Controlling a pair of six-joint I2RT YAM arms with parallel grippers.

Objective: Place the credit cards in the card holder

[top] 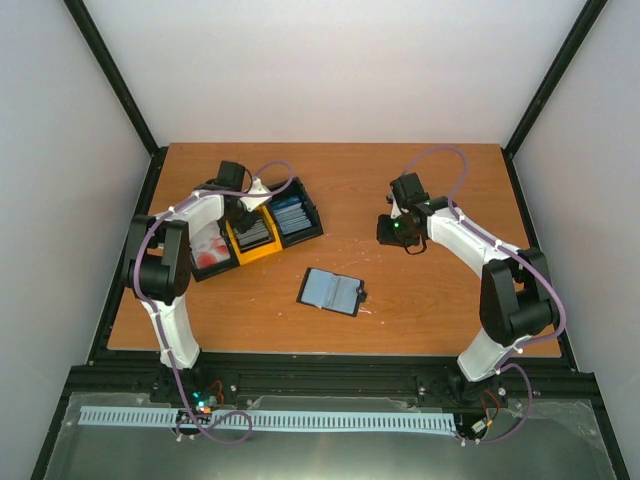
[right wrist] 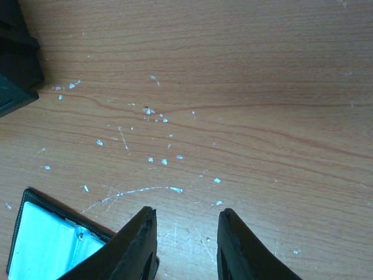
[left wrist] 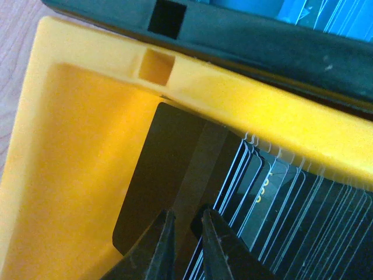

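In the left wrist view, a dark card [left wrist: 166, 163] stands on edge in the yellow bin [left wrist: 76, 151], at the front of a row of cards [left wrist: 291, 216]. My left gripper is shut on this front card, one finger to each side of it; their grip lower down is partly hidden. The card holder [top: 330, 292] lies spread on the table with pale blue pockets, and its corner [right wrist: 49, 242] shows at lower left in the right wrist view. To its upper right, my right gripper is open and empty above the table.
Black bins flank the yellow one: one with blue-edged cards [top: 291, 215] on the right, one with red and white contents [top: 208, 248] on the left. Bare table [top: 440, 310] surrounds the holder.
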